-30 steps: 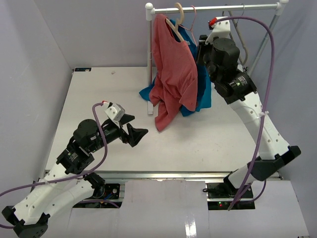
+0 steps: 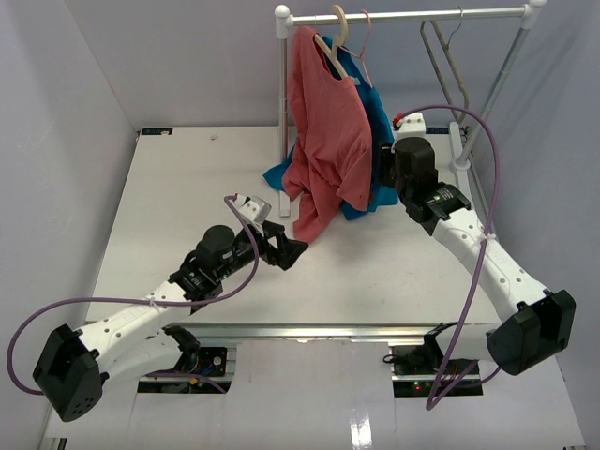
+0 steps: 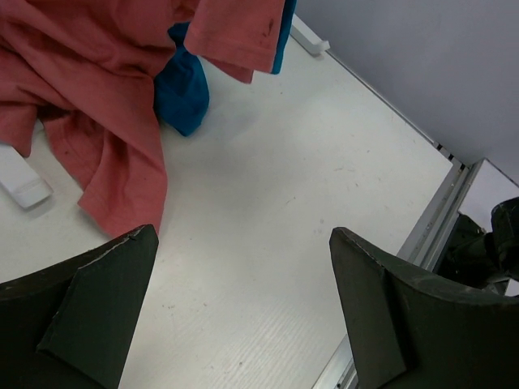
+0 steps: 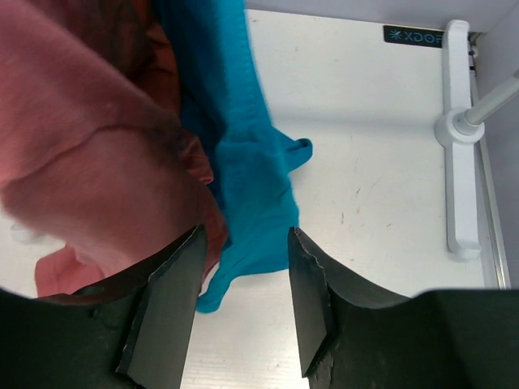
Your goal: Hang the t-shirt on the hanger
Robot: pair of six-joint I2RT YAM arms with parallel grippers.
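A red t-shirt [image 2: 323,122] hangs on a wooden hanger [image 2: 339,19] from the rack, in front of a blue t-shirt [image 2: 380,131] on a pink hanger. Their lower ends drape onto the white floor. My left gripper [image 2: 281,246] stands open in front of the red shirt, with bare floor between its fingers. My right gripper [image 2: 392,164] is at the right side of the shirts; in the right wrist view its fingers [image 4: 324,308] are apart, close to the red and blue cloth, with nothing clearly held.
A white rail rack [image 2: 412,16] spans the back, with bare hangers [image 2: 441,56] at its right and a white foot [image 4: 461,194] on the floor. Free floor lies left and front of the shirts.
My right gripper has moved down and toward the front from near the rail. My left gripper has moved right toward the shirts. The shirts look nearly unchanged.
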